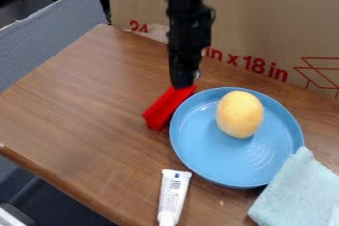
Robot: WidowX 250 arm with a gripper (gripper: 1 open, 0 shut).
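My black gripper (184, 76) hangs over the upper middle of the table, its tip just above the upper end of a red oblong object (167, 107) that lies diagonally left of a blue plate (219, 161). The gripper looks shut, with nothing visible between its fingers. A yellow oval object (240, 114) rests on the plate. A white tube (172, 197) lies at the front.
A light blue cloth (298, 195) lies at the front right. A cardboard box (272, 42) stands along the back. The left part of the wooden table (73, 111) is clear, bordered by a grey padded edge (40, 47).
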